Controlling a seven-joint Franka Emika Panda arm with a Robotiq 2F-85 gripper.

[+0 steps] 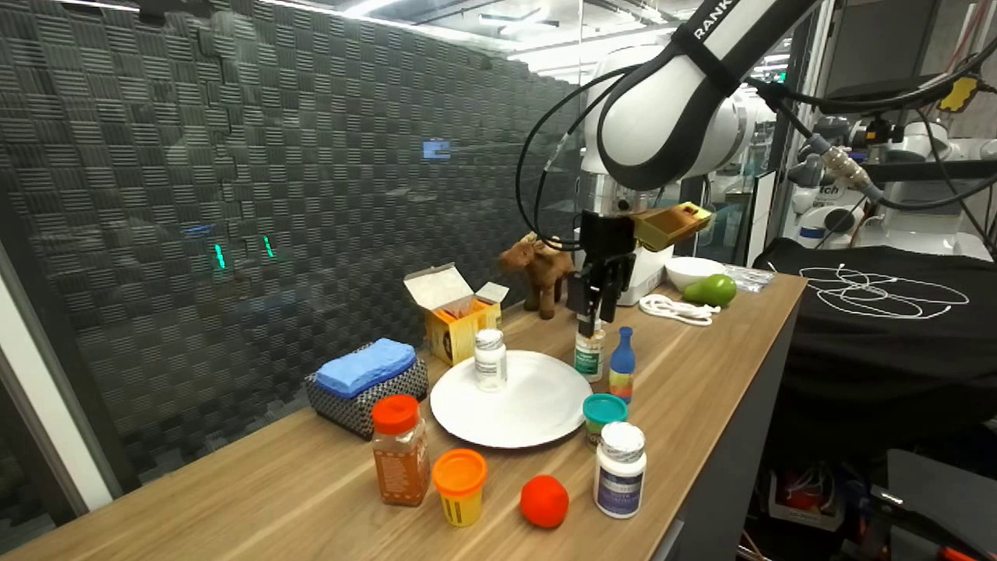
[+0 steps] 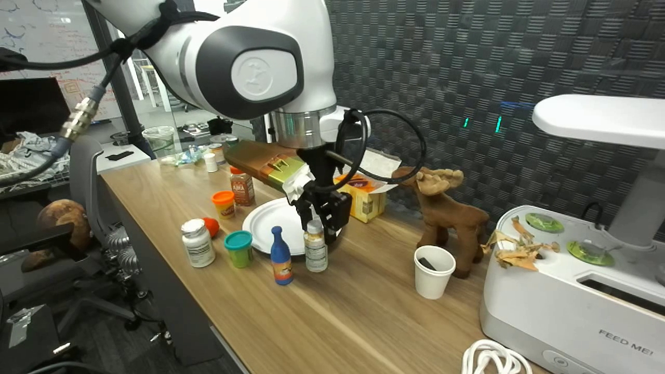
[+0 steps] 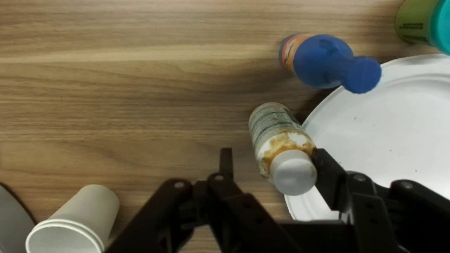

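A small white-capped bottle with a brownish-stained shoulder (image 3: 274, 122) stands upright on the table beside the white plate (image 3: 392, 126). My gripper hangs over it, fingers on either side of the cap. In the wrist view a clear gap separates the left finger (image 3: 226, 162) from the bottle, while the right finger (image 3: 329, 175) appears at or against the cap; contact is hard to judge. Exterior view 2 shows the gripper (image 2: 325, 221) at the height of the bottle's top (image 2: 316, 249). The fingers stand part open.
Close by the bottle is a blue bottle-shaped object (image 2: 280, 258); a teal-lidded tub (image 2: 239, 248) lies beyond it. A white pill bottle (image 1: 491, 360) stands on the plate. A paper cup (image 2: 433, 274) and a brown moose toy (image 2: 446, 212) are on the other side. Table between is bare.
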